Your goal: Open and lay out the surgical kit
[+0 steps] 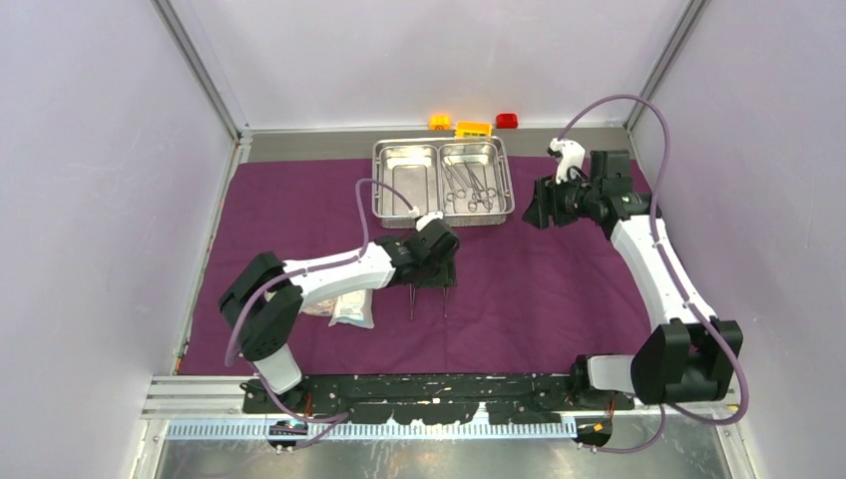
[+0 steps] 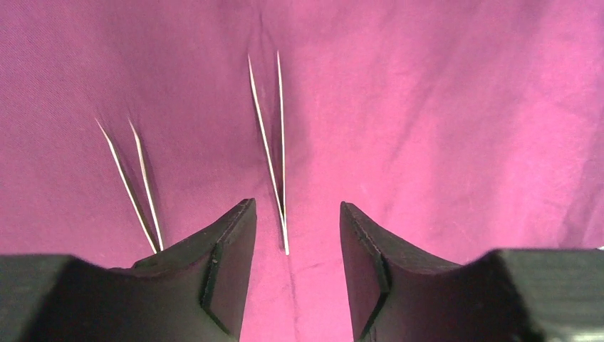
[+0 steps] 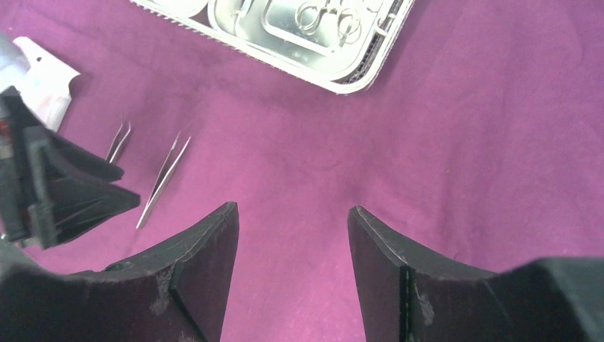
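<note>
Two pairs of thin metal tweezers lie side by side on the purple cloth [image 1: 559,309]. In the left wrist view, one pair of tweezers [image 2: 283,171] shows just ahead of my left gripper, and the other pair [image 2: 144,187] lies further left. That gripper hovers above the cloth, its fingers apart and empty. The metal tray [image 1: 409,224] stands at the back, with several scissor-like instruments [image 1: 469,188] in its right compartment; its left compartment looks empty. To the tray's right, my right gripper [image 1: 539,208] is open over bare cloth, nothing between its fingers.
White packets [image 1: 352,308] lie on the cloth beneath my left forearm, partly hidden. Yellow blocks [image 1: 473,129] and a red block [image 1: 507,121] sit behind the tray. Walls close off both sides and the back. Cloth is clear at the front right and far left.
</note>
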